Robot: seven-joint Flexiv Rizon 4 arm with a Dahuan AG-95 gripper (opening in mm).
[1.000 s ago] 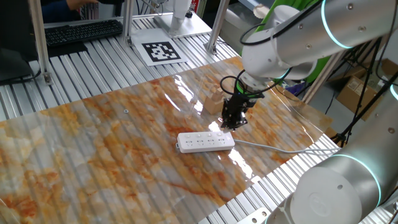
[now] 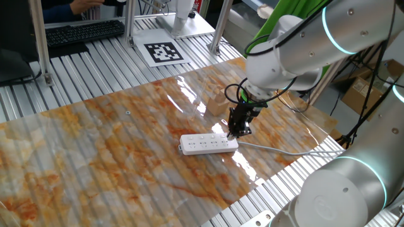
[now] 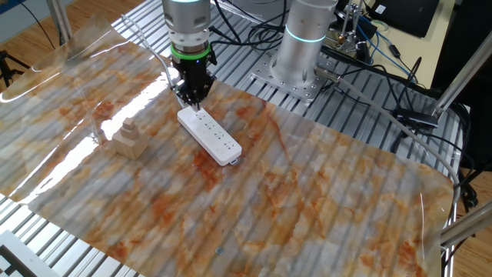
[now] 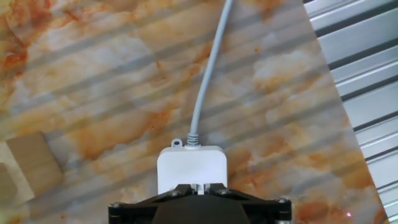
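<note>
A white power strip (image 2: 208, 144) with a row of sockets and switches lies flat on the marbled sheet, its grey cable (image 4: 208, 81) leaving from one end. Over that cable end is my black gripper (image 2: 231, 135), pointing down, with its tips at or just above the strip's top face; actual contact cannot be made out. In exterior view 2 the gripper (image 3: 195, 106) looks narrow and closed at the end of the strip (image 3: 209, 135). From the wrist, the fingertips (image 4: 184, 188) sit close together and hide most of the strip (image 4: 191, 165). Nothing held shows between them.
A small stack of wooden blocks (image 3: 129, 141) stands on the sheet beside the strip. A printed marker board (image 2: 163, 53) and a keyboard (image 2: 85, 33) are at the back. The marbled sheet (image 3: 323, 208) is largely bare elsewhere.
Over the last second my gripper has come down a little and shifted slightly towards the strip's cable end. The power strip has stayed in place.
</note>
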